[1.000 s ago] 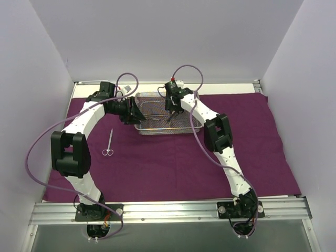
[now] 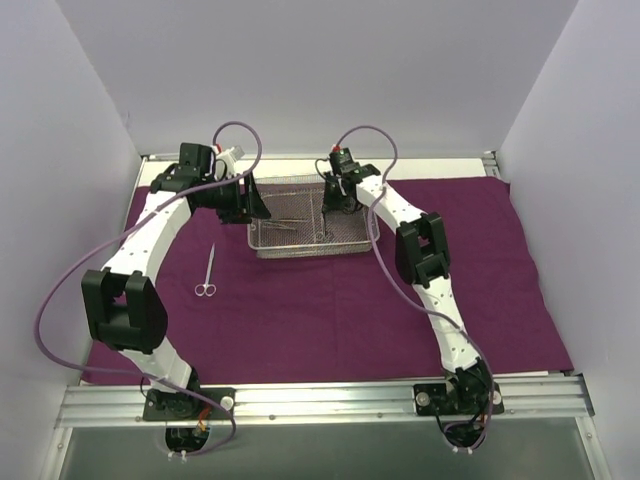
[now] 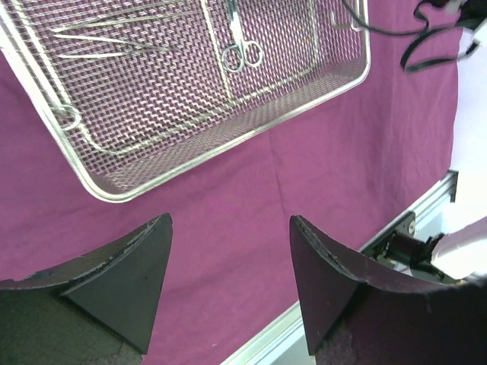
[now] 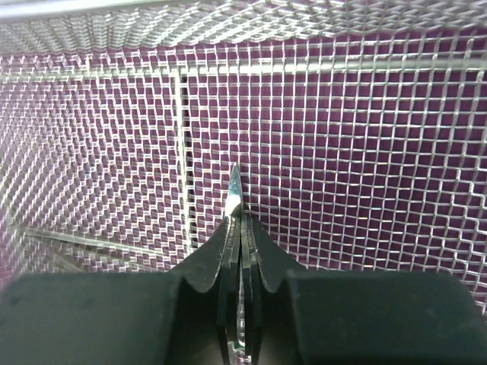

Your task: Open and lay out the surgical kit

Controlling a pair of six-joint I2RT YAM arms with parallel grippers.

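Note:
The wire mesh tray point(image 2: 315, 252) sits on the purple cloth, its compartments parted by a thin divider point(image 3: 210, 38). Two thin tweezer-like tools point(image 3: 106, 39) lie in its left part. Small scissors point(image 3: 242, 52) lie right of the divider, handles toward the front. At the tray's left side, my left gripper is open, nothing between its fingers. My right gripper is shut low inside the tray, over the scissors. Their blade tip point(image 4: 235, 181) shows just past its fingertips; whether they lie between or beneath the fingers cannot be seen.
Another pair of scissors point(image 2: 206, 282) lies on the cloth left of the tray, handles toward the front. The cloth point(image 2: 460, 280) is bare in front of the tray and to the right. Side walls bound the table.
The tray has shifted a little to the left. My left gripper has moved slightly left and forward, and the right gripper has moved a little to the right.

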